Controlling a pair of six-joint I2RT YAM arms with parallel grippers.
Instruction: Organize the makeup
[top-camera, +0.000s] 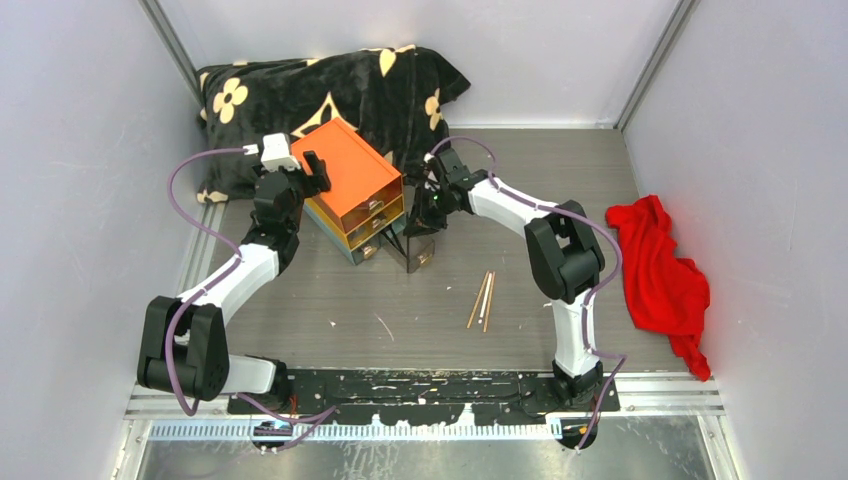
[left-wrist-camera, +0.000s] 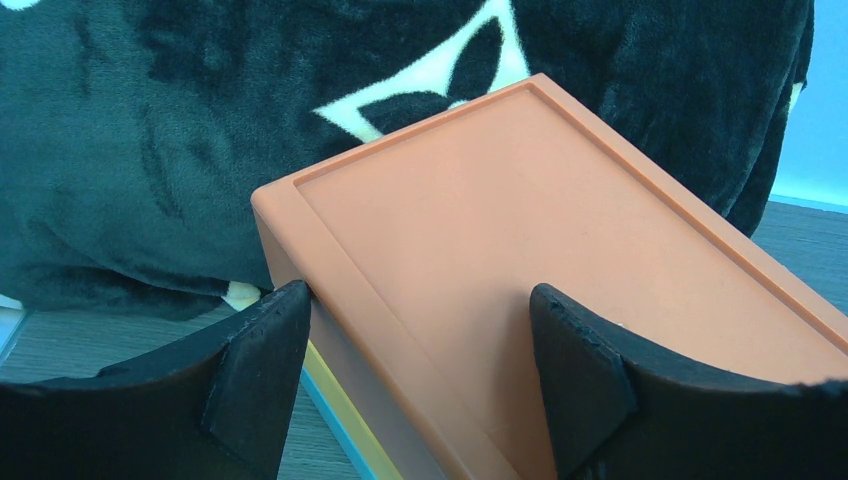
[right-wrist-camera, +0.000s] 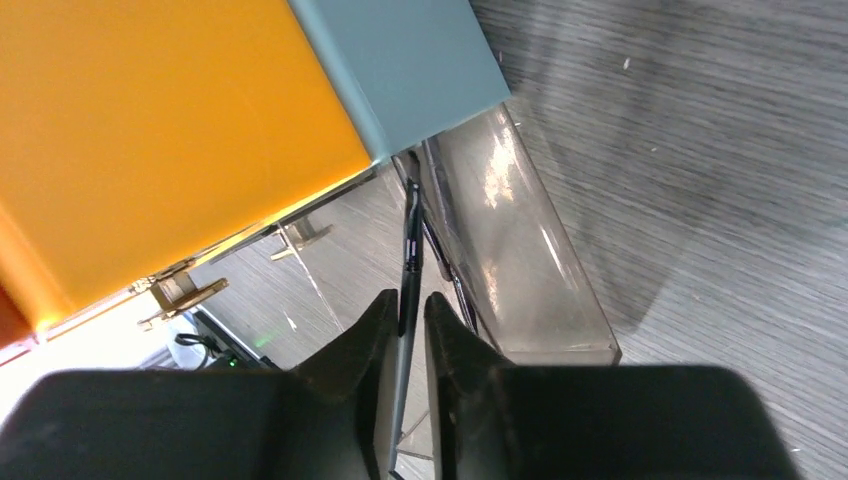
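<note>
An orange-topped drawer organizer (top-camera: 340, 165) sits at back centre, its bottom clear drawer (right-wrist-camera: 520, 260) pulled out, holding several dark makeup pencils. My left gripper is shut on the organizer's top edge. My right gripper is over the open drawer, fingers partly apart around a dark pencil (right-wrist-camera: 410, 235); whether they grip it is unclear. Several light pencils (top-camera: 481, 300) lie on the table front right of the organizer.
A black flowered blanket (top-camera: 240, 110) lies behind the organizer; a red cloth (top-camera: 655, 270) lies at the right. The table's front middle is mostly clear.
</note>
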